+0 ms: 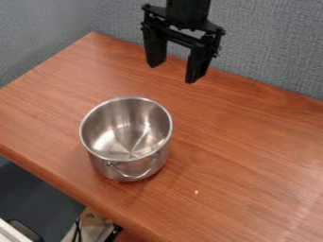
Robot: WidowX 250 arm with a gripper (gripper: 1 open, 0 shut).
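Observation:
My black gripper (175, 59) hangs at the top centre of the view, above the back of the wooden table, its two fingers spread wide apart with nothing between them. A shiny steel pot (125, 160) with a wire handle on its front sits upright on the left front part of the table, below and in front of the gripper and apart from it. The inside of the pot looks empty.
The wooden table (252, 151) is bare on the right and at the back left. A grey padded wall (278, 47) runs behind it. Past the front left edge are a dark floor and some cables or fittings.

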